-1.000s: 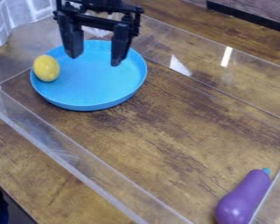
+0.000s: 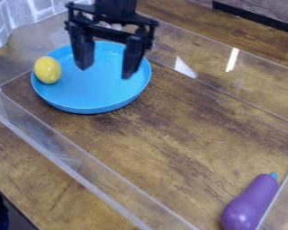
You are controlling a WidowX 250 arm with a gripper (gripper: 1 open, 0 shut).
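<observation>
My dark gripper [image 2: 108, 56] hangs over the blue plate [image 2: 101, 92] at the upper left, its two fingers spread wide with nothing visible between them. A yellow egg-shaped object [image 2: 47, 70] rests at the plate's left side, left of my gripper. A purple eggplant [image 2: 250, 203] with a small green tip lies on the wooden table at the lower right.
The middle of the wooden table [image 2: 183, 135] is bare. Clear transparent edging runs along the left and the far right, and a dark edge shows at the top right.
My gripper has moved slightly to the right and lower in the view. The plate, the yellow object and the eggplant have not moved.
</observation>
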